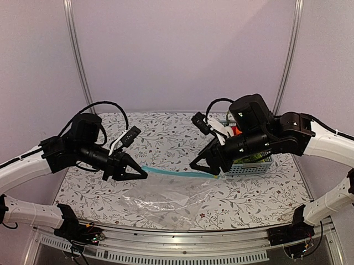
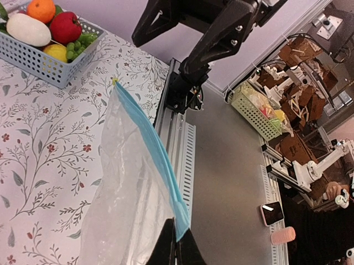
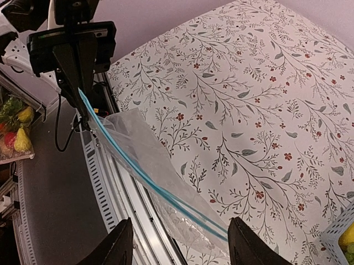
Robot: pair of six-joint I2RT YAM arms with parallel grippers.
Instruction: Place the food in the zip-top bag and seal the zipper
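The clear zip top bag (image 1: pixel 166 196) hangs slackly over the front of the table, its blue zipper strip (image 2: pixel 146 135) running from the left gripper toward the right. My left gripper is shut on the strip's left end. My right gripper stands open just above the strip's right end, with nothing seen gripped between its fingers. A grey basket (image 2: pixel 63 69) holds the food: an orange (image 2: pixel 37 12), a red pepper (image 2: pixel 66 26), a white vegetable (image 2: pixel 27 30), a yellow item (image 2: pixel 55 52) and green grapes (image 2: pixel 74 51). The right arm partly hides it from above.
The flowered table (image 1: pixel 94 199) is mostly clear on the left and at the back. A metal rail (image 1: pixel 177 237) runs along its front edge. Walls enclose the sides and back.
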